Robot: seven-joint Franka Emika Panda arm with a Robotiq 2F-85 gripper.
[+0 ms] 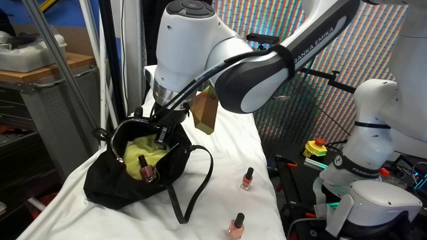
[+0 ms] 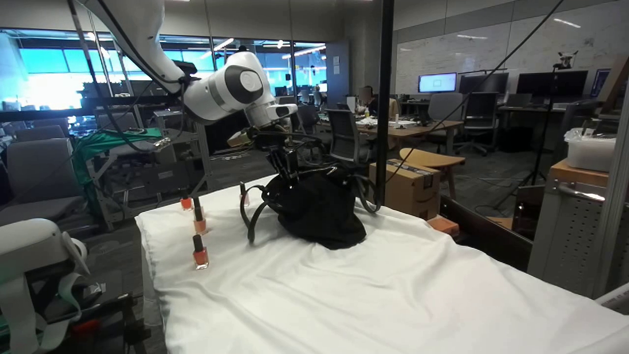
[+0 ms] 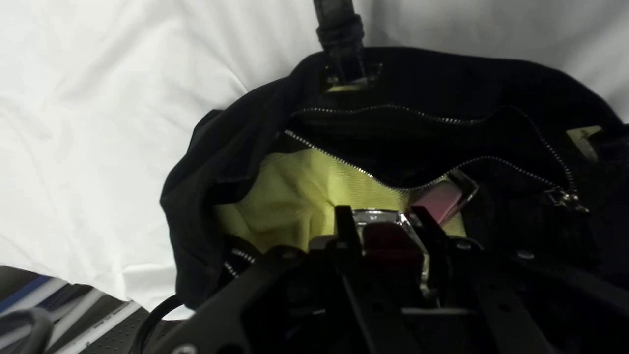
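A black bag (image 1: 116,186) stands open on the white cloth, lined inside with yellow fabric (image 1: 138,150). My gripper (image 1: 161,139) points down into its opening. Between the fingers in the wrist view is a dark red nail polish bottle (image 3: 390,241), with the fingers shut on it; its lower part is lost in shadow. A mauve polish bottle (image 1: 147,172) with a dark cap lies on the yellow fabric, showing pink (image 3: 442,200) beside the right finger. Outside the bag, a red polish bottle (image 1: 246,180) and a peach one (image 1: 236,228) stand upright.
The bag's strap (image 1: 210,168) loops onto the cloth on the side toward the standing bottles. More polish bottles, including an orange-red one (image 2: 201,257), stand near the table edge. The cloth (image 2: 413,283) is otherwise bare on the bag's other side.
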